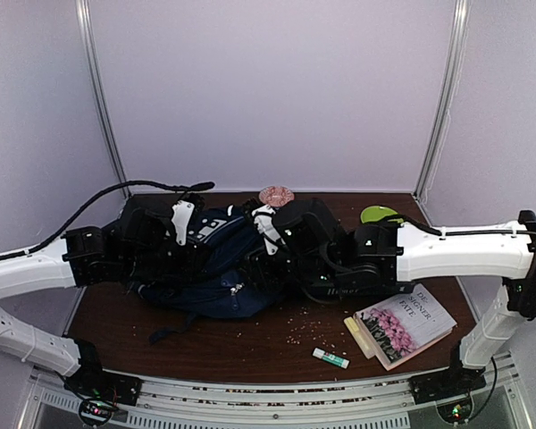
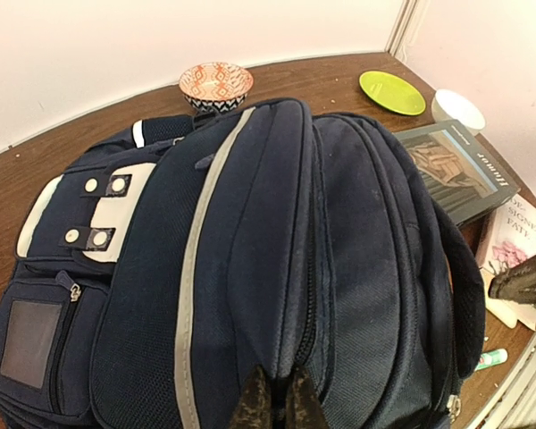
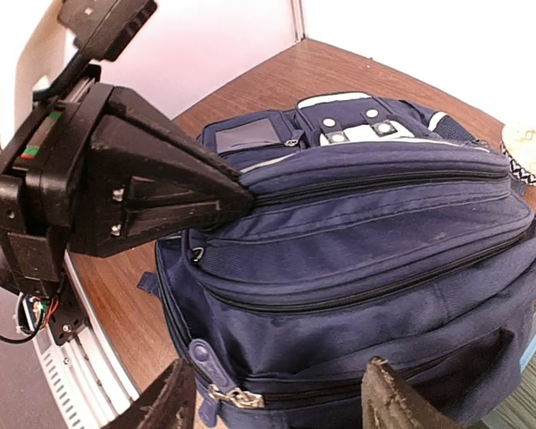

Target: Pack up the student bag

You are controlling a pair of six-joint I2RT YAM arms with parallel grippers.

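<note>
A navy backpack [image 1: 223, 295] [image 2: 205, 268] [image 3: 357, 259] lies on the table, its zipped compartments facing up. My left gripper is shut on the bag's top compartment beside a zipper, as the right wrist view [image 3: 246, 201] also shows. My right gripper stands open over the side of the bag, its fingertips either side of a zipper with a blue pull [image 3: 210, 362]. In the top view both grippers are largely hidden by the arms.
A patterned bowl [image 2: 216, 80], green plate [image 2: 391, 92] and white bowl [image 2: 457, 112] stand behind the bag. A grey book [image 2: 456, 170], a flowered book [image 1: 402, 326] and a glue stick [image 1: 330, 357] lie to the right. The table's front left is clear.
</note>
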